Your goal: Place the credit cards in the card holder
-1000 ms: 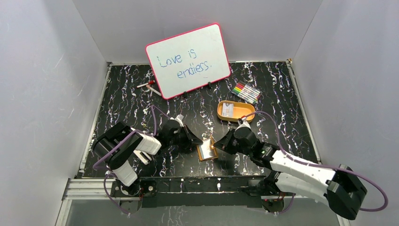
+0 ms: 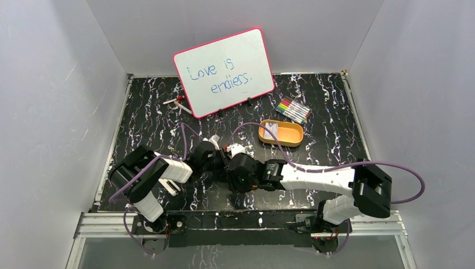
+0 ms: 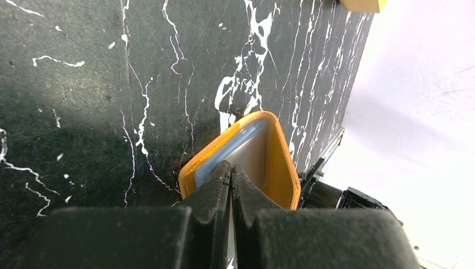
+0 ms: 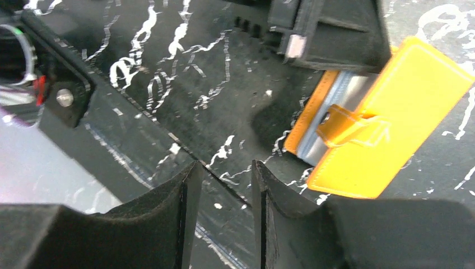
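Observation:
The orange card holder (image 4: 395, 120) stands partly folded on the table, its flap tilted up with an orange strap tab (image 4: 341, 126) at the edge. Inside it, a clear sleeve (image 3: 238, 137) and a pale panel show in the left wrist view. My left gripper is shut, its fingertips at the holder's inner side; nothing shows between them. My right gripper is part open and empty, off to one side of the holder. From above, the arms hide nearly all of the holder. One card (image 2: 271, 130) lies in the yellow tray (image 2: 291, 144).
Behind the tray lies a pack of coloured markers (image 2: 293, 110). A whiteboard (image 2: 224, 73) leans at the back, with loose pens (image 2: 173, 100) on its left. Both arms are crowded together at the front middle; the right of the table holds the tray and markers.
My right arm has swung left, over the holder and close to the left gripper. The holder's flap went from lying open to folded up. My left arm has stayed still.

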